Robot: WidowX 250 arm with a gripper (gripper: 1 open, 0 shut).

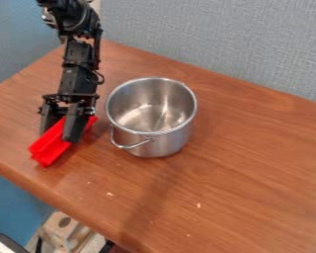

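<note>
My black gripper (66, 125) points down at the left of the table, shut on a red block (50, 149) that lies near the table's front-left edge. The fingers hide part of the block's upper end. A steel pot (164, 137) with a wire handle stands just to the right of the gripper, apart from it and the block.
The wooden table (247, 183) is clear to the right and front of the pot. A grey wall (233, 44) runs along the back. The table's edge drops away at the lower left.
</note>
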